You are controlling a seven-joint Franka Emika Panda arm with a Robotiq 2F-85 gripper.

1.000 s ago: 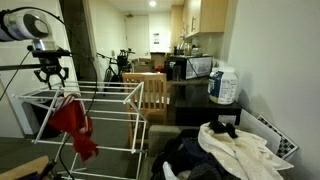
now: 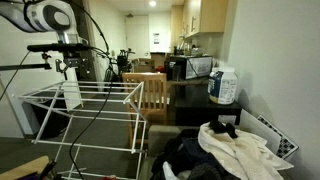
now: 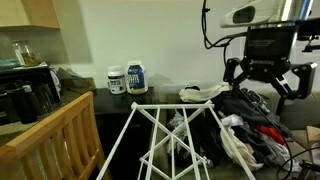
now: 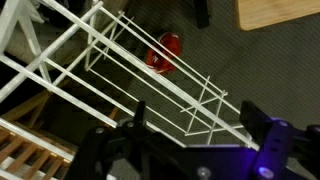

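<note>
My gripper stands open over the white drying rack (image 4: 120, 62), with nothing between its dark fingers. Below the rack's bars in the wrist view, a crumpled red cloth (image 4: 164, 52) lies on the dark floor. From the first exterior view, the gripper (image 2: 70, 68) is at the upper left, above the rack's top rails (image 2: 85, 102). The second exterior view has the gripper (image 3: 268, 88) at the upper right, its fingers apart, nearer the camera than the clothes.
A heap of dark clothes (image 2: 185, 158) and a cream cloth (image 2: 240, 150) lies at right. Beyond the rack stands a wooden chair (image 2: 150, 95). White tubs (image 3: 117, 79) sit on a dark counter (image 3: 106, 103). A wooden surface (image 4: 272, 10) borders the floor.
A second ago the red cloth hung at the rack below the gripper; now it is down on the floor. The gripper has risen slightly and moved right, away from the rails.
</note>
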